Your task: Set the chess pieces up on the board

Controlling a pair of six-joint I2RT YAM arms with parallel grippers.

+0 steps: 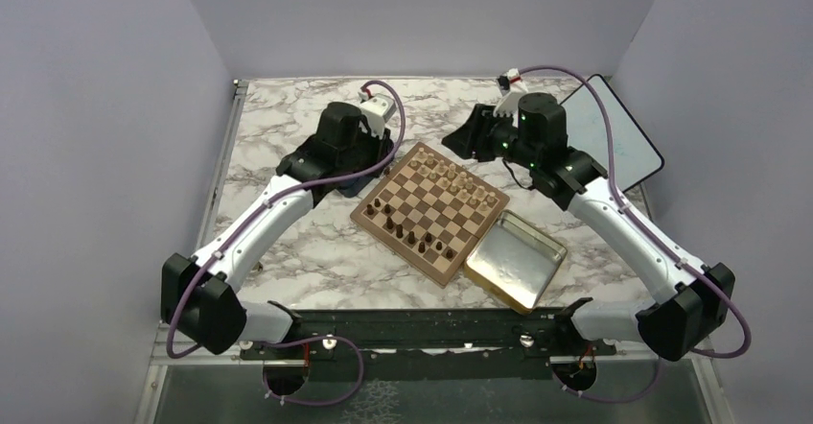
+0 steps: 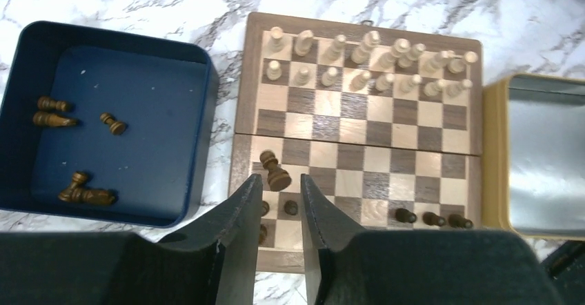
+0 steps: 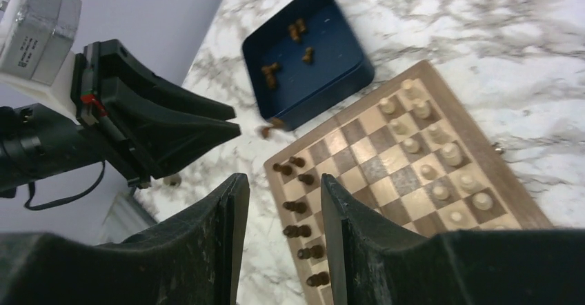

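Observation:
My left gripper is open above the near-left edge of the chess board (image 2: 241, 112). A dark pawn (image 2: 274, 172) shows tilted between its fingertips, with a gap on either side. In the right wrist view this pawn (image 3: 272, 127) is blurred, just beyond the left fingers (image 3: 217, 110), not gripped, apparently in the air. My right gripper stands open and empty, high over the light side. Light pieces (image 2: 365, 46) fill two rows; several dark pieces (image 1: 400, 231) stand along the opposite edge, some hidden behind the left fingers in the left wrist view.
A blue tray (image 2: 207, 112) left of the board holds several dark pieces (image 2: 90, 194) lying down. A gold-rimmed metal tray (image 1: 537, 301) touches the board's right side. A whiteboard (image 1: 614, 131) stands at the back right. The board's middle is free.

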